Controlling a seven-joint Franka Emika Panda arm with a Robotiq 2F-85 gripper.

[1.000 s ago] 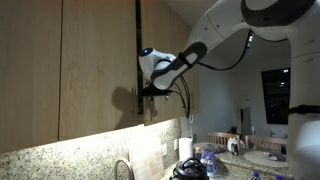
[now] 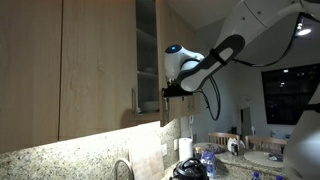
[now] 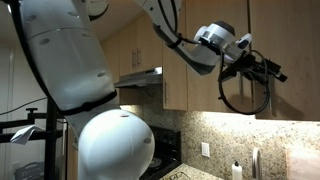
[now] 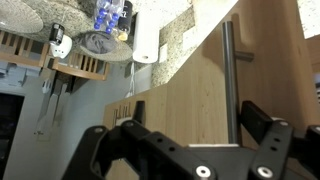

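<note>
In exterior view 1, a tall wooden cabinet door (image 2: pixel 180 29) stands swung outward, and the shelves (image 2: pixel 148 86) behind it show. My gripper (image 2: pixel 166 94) is at the lower part of this door, high above the counter. The wrist view shows the dark bar handle (image 4: pixel 230 70) of the door running down into the space between my gripper's (image 4: pixel 205 125) fingers, nearer the right one. The fingers look apart, with wood showing between them. Whether a finger touches the bar is hard to tell. In exterior view 2, my gripper (image 3: pixel 264 72) is in front of the upper cabinets.
A second cabinet door (image 2: pixel 95 65) with its own handle (image 2: pixel 134 101) is closed to the left. Below are a faucet (image 2: pixel 123 166) and a dark pot-like object (image 2: pixel 190 170). A round table (image 2: pixel 262 158) and chairs stand farther back. The air right of the door looks clear.
My gripper has moved to the right in exterior view 1. The door has swung farther outward with it, and the gap showing the shelves has widened.
</note>
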